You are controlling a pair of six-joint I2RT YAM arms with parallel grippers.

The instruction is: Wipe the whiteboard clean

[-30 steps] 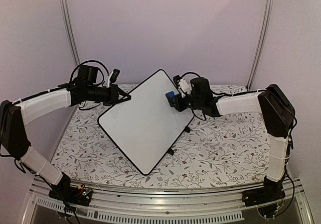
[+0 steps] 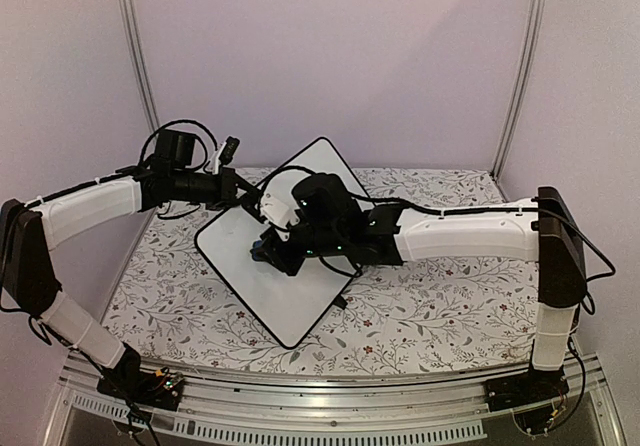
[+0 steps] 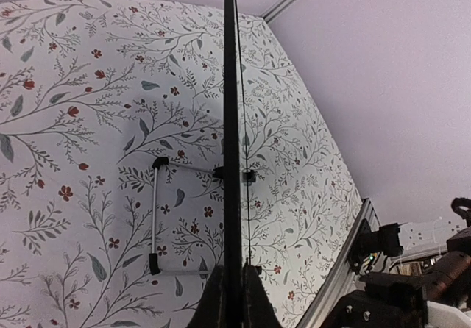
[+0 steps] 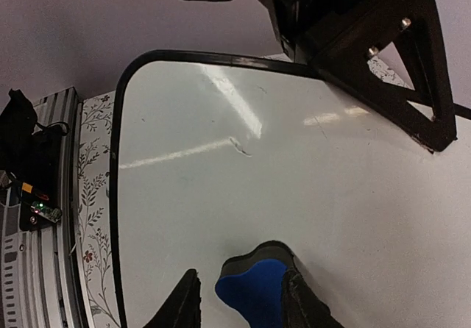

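The tilted whiteboard [image 2: 290, 316] shows a clean white face with glare streaks in the right wrist view [image 4: 184, 195]. My left gripper [image 2: 250, 194] is at its upper-left edge, shut, with only the board's dark edge seen end-on between or beyond its fingers in the left wrist view. My right gripper is over the board, fingers parted around the blue eraser [image 4: 254, 284] with its grey base on the board. Whether the fingers touch it cannot be told. In the top view the eraser [image 2: 260, 250] is mostly hidden by the right gripper.
The board's metal stand [image 3: 154, 210] rests on the flower-patterned table [image 2: 430, 316]. A metal rail [image 2: 330, 396] runs along the front edge. The table right of the board is clear beneath my right arm.
My right gripper and the blue eraser have moved left and toward the front across the board, from its right edge to the centre-left. The left arm has not moved.
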